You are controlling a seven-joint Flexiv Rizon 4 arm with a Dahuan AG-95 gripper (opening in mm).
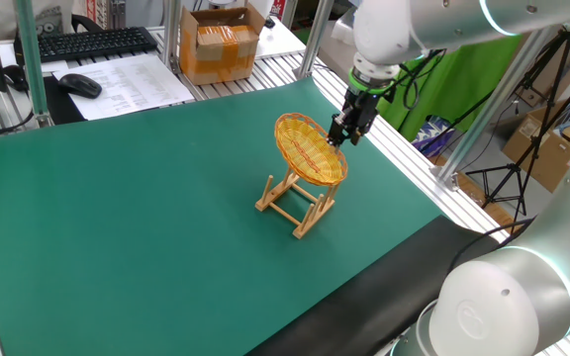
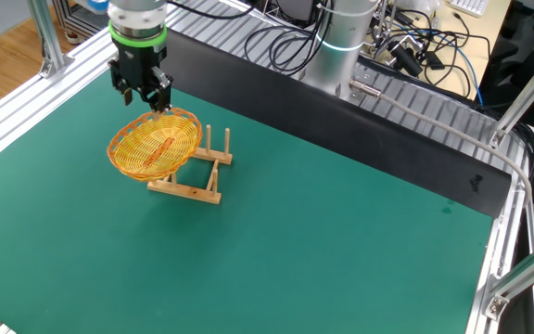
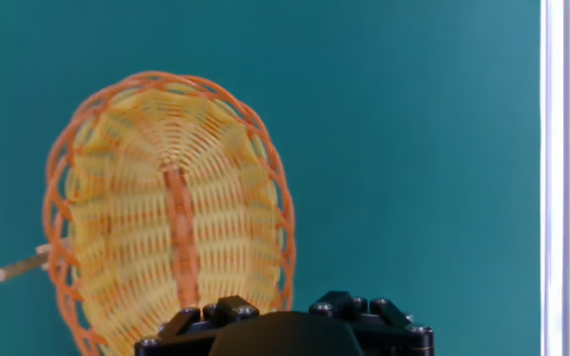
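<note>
A shallow oval wicker basket [image 1: 310, 149], yellow with an orange rim and middle stripe, leans tilted on a small wooden rack [image 1: 300, 205]. Pegs of the rack [image 2: 213, 141] stick up beside the basket [image 2: 153, 148] in exterior view 2. My gripper [image 2: 145, 102] is open at the basket's upper rim, its fingers apart with nothing seen held between them. Whether a fingertip touches the rim cannot be told. In the wrist view the basket [image 3: 127, 198] fills the left side, its lower end cut off by the frame, and the gripper shows at the bottom edge.
A wide green table mat [image 1: 117, 227] lies clear around the rack. A metal frame rail [image 2: 35, 111] runs along the edge near the gripper. A cardboard box [image 1: 219, 44], papers and a mouse [image 1: 80, 86] lie beyond the mat.
</note>
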